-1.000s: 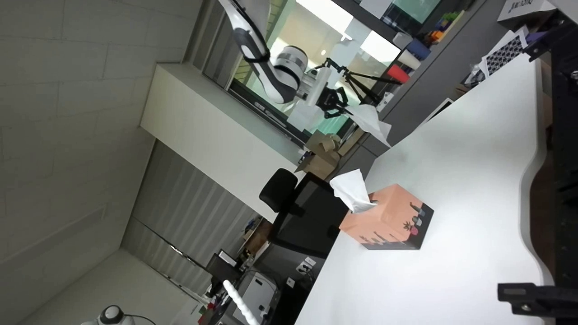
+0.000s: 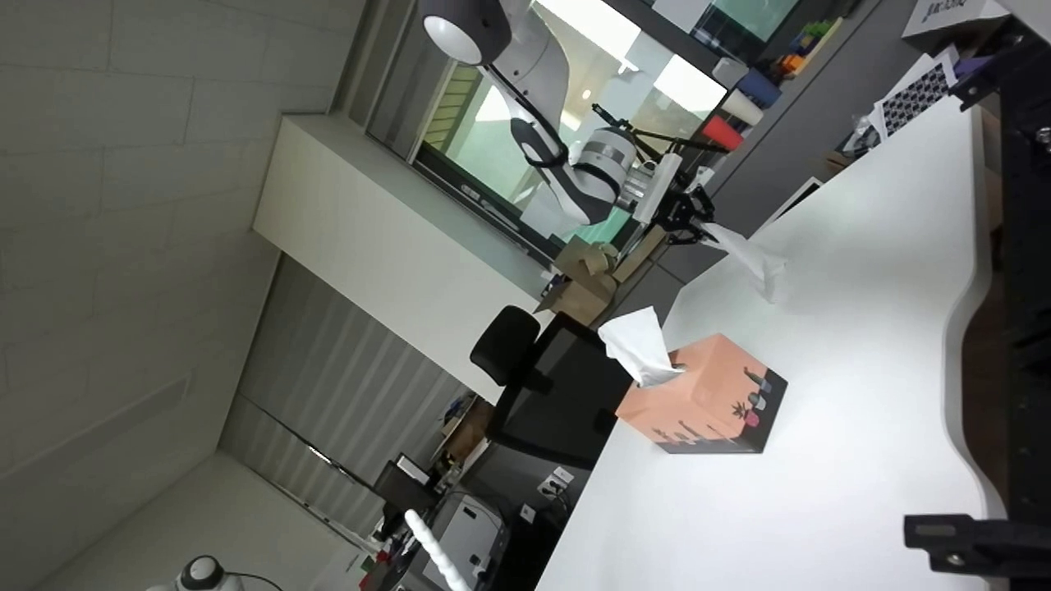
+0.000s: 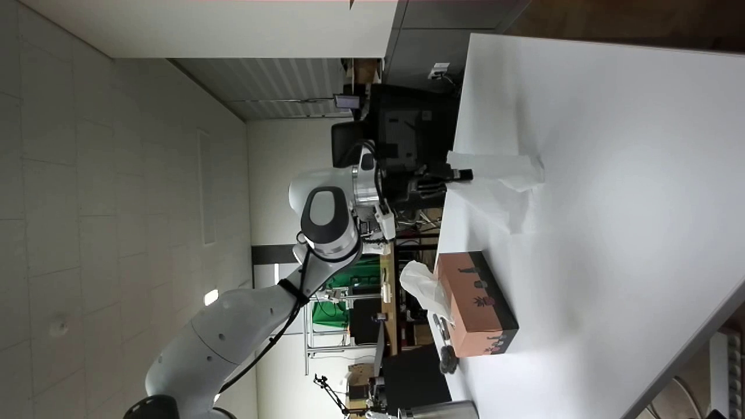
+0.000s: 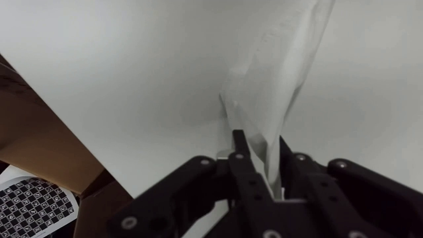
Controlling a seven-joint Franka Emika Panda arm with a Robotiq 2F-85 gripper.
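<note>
A white tissue [image 2: 754, 258] hangs from my gripper [image 2: 704, 228] toward the white table. In the wrist view the sheet [image 4: 286, 67] runs down between the two black fingers, which stand a small gap apart, so the gripper is slightly open with tissue still between them. The second exterior view has the tissue [image 3: 497, 174] spreading from the fingertips, its lower part against or close to the tabletop; contact is hard to judge. An orange and dark-grey tissue box [image 2: 704, 389] sits on the table, apart from the gripper, with another tissue [image 2: 638, 346] sticking out of its top.
The white table [image 2: 857, 394] is bare around the box and beneath the gripper. A black office chair [image 2: 552, 394] stands beyond its edge. In the wrist view, a cardboard box [image 4: 43, 135] and a patterned board [image 4: 35, 206] lie off the table's edge.
My arm has moved down and to the right in the first exterior view, bringing the tissue from beyond the table's edge to low over the tabletop. The tissue box has not moved.
</note>
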